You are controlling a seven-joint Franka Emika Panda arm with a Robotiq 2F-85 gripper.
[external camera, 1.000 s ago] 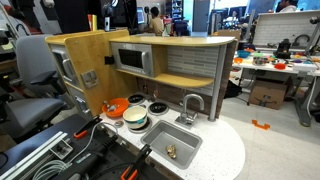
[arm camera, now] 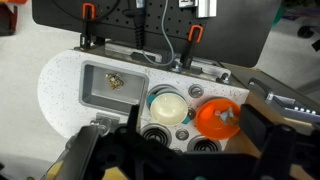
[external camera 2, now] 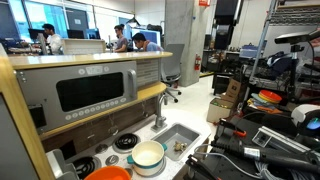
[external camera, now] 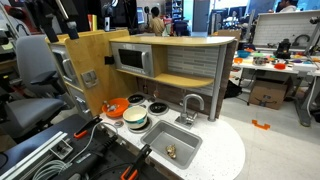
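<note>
In the wrist view my gripper is open, its dark fingers wide apart and nothing held between them. It hangs high above the counter. Below, a cream and green pot (arm camera: 168, 108) sits on the stove, and an orange bowl (arm camera: 203, 126) stands beside it with a small greyish thing (arm camera: 226, 114) inside. The sink (arm camera: 90, 88) holds a small brownish item (arm camera: 115, 80), too small to make out. From outside, the pot (external camera: 135, 115) and the orange bowl (external camera: 117, 104) stand close together in front of the microwave (external camera: 132, 60).
A tall curved faucet (external camera: 190, 105) rises behind the sink. The wooden shelf (external camera 2: 85, 60) overhangs the back of the counter. Black stove burners (external camera 2: 126, 141) lie by the pot. The white counter right of the sink (external camera: 222, 148) is clear.
Dark parts of my arm have come into exterior view 1 at the upper left, lower than before. The pot, bowl and sink item have not moved.
</note>
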